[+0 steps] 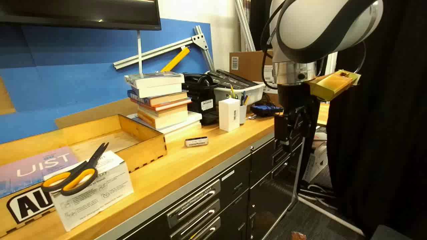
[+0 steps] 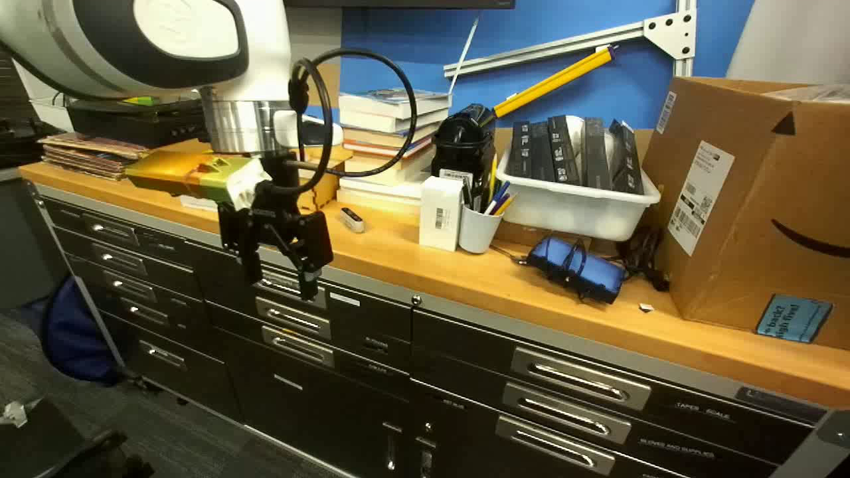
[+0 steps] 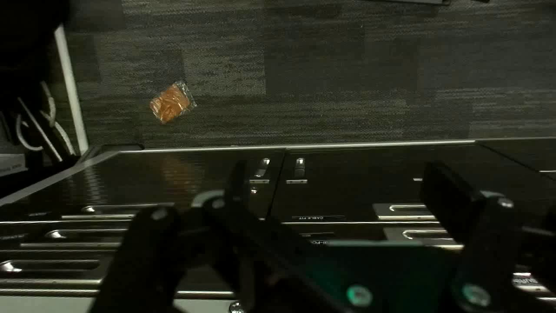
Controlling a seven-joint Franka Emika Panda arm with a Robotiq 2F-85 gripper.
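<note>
My gripper hangs in the air in front of the black drawer cabinet, fingers pointing down, below the level of the worktop. In the wrist view its two dark fingers stand wide apart, one finger on the right, and nothing is held between them. Scissors with black and orange handles rest on a white printed box at the near left of the worktop. A small white and black object lies alone on the bare wood; beyond it stands an upright white box.
A wooden tray and a book stack line the back. A pen cup, a white bin, a blue case and a cardboard box stand farther right. An orange packet lies on the floor.
</note>
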